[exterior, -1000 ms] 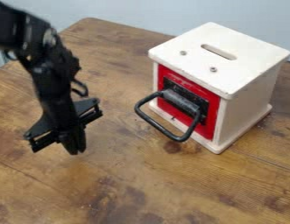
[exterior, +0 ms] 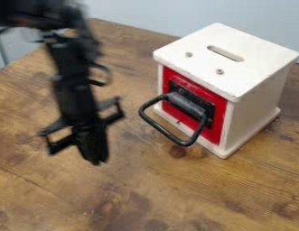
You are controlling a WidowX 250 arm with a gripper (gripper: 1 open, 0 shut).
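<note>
A white wooden box (exterior: 236,63) with a slot in its top stands at the right. On its red front panel (exterior: 213,128) is a black latch with a black loop handle (exterior: 163,128) sticking out toward the left. My black gripper (exterior: 91,149) hangs blurred at the left over the table, pointing down, apart from the handle. It looks shut, with nothing visible between its fingers.
The brown wooden table (exterior: 152,194) is clear in front of the box and beneath the gripper. A pale wall shows behind the table's back edge at the upper left.
The gripper is slightly lower and right of where it was a second ago. The box looks unchanged.
</note>
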